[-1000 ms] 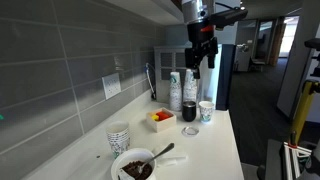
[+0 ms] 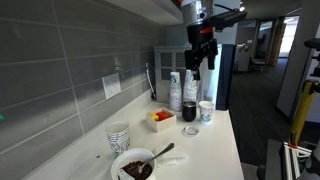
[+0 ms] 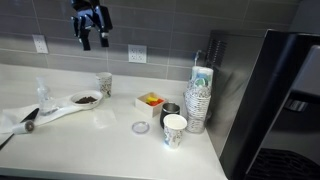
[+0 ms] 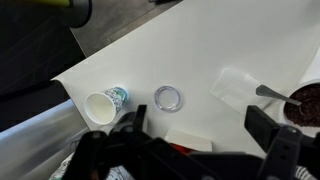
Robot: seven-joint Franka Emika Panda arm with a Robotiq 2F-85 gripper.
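Note:
My gripper (image 2: 203, 68) hangs high above the white counter, its fingers wide apart and nothing between them. From the wrist view, the open gripper looks down on a clear round ring or lid (image 4: 168, 98) lying flat. A patterned paper cup (image 4: 104, 105) stands to the left of that ring. At the right edge is a white bowl of dark contents (image 4: 306, 104), with a spoon (image 4: 277, 95) resting in it. The small box (image 3: 152, 102) with red and yellow items is partly hidden by the gripper in the wrist view.
A dark canister (image 3: 171, 113) and tall stacks of cups (image 3: 196, 100) stand by the box. Another cup stack (image 2: 118, 136) is near the wall behind the bowl (image 2: 133, 164). A clear plastic piece (image 4: 236, 88) lies flat. The counter's front is mostly clear.

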